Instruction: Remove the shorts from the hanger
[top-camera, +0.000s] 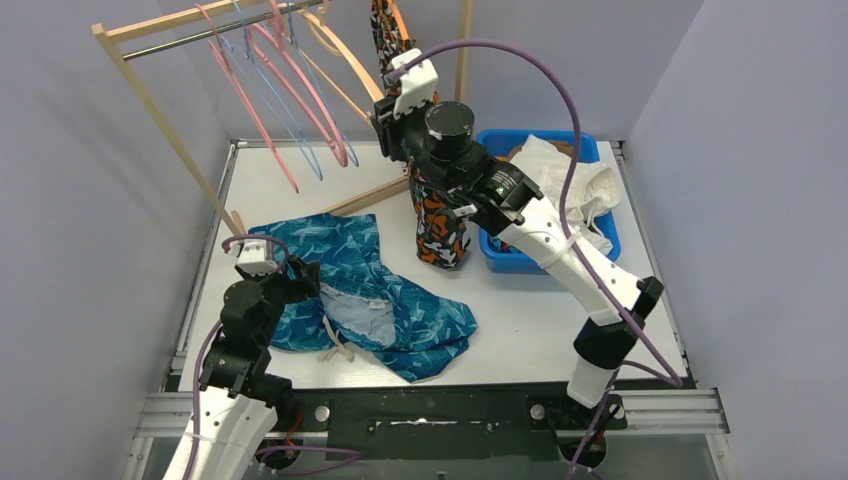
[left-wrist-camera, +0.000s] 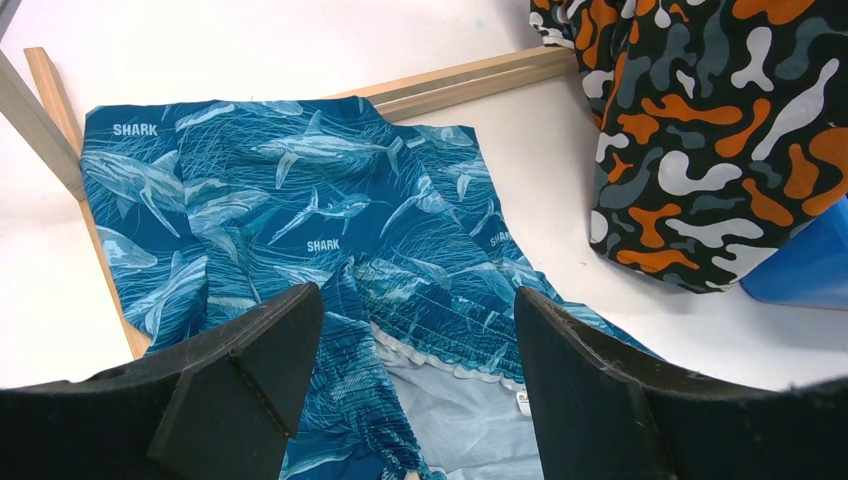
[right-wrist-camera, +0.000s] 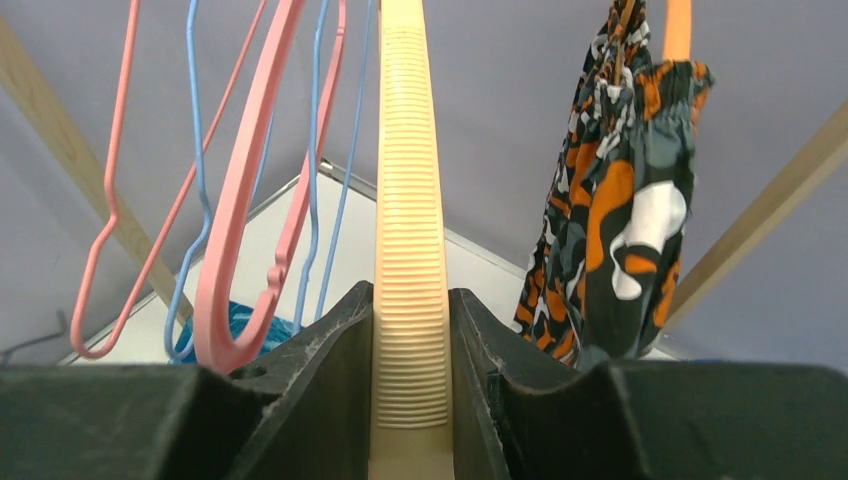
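Blue shark-print shorts (top-camera: 410, 310) lie spread on the table, clear of any hanger, their grey lining (left-wrist-camera: 450, 420) facing up in part. My left gripper is open above them, nothing between its fingers. Up near the rail, my right gripper is shut on one end of a beige hanger (right-wrist-camera: 410, 200). No garment is on that hanger; its hook (top-camera: 322, 35) is close to the rail (top-camera: 200, 37), and whether it rests on it I cannot tell. Orange-and-black camouflage shorts (right-wrist-camera: 640, 220) hang to the right on another hanger.
Pink hangers (top-camera: 300, 80) and blue hangers (top-camera: 270, 85) hang on the rail left of the beige one. A blue bin (top-camera: 515, 262) holding white cloth (top-camera: 560, 175) stands at the right. Bare table shows at the front right.
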